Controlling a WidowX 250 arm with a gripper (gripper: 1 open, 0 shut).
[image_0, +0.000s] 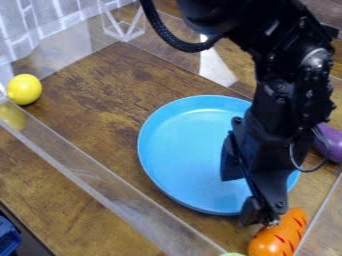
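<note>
My gripper (251, 182) is open, its black body hanging over the right half of a blue plate (181, 150). Its lower finger reaches down near the plate's right rim, just above an orange carrot (277, 237) with dark stripes at the bottom right. The space between the fingertips is partly hidden by the gripper itself.
A yellow lemon (23, 89) sits at the far left behind a clear wall. A purple object (330, 145) lies right of the gripper. Clear walls edge the wooden surface (100, 85), which is free left of the plate. A green item is cut off at the bottom.
</note>
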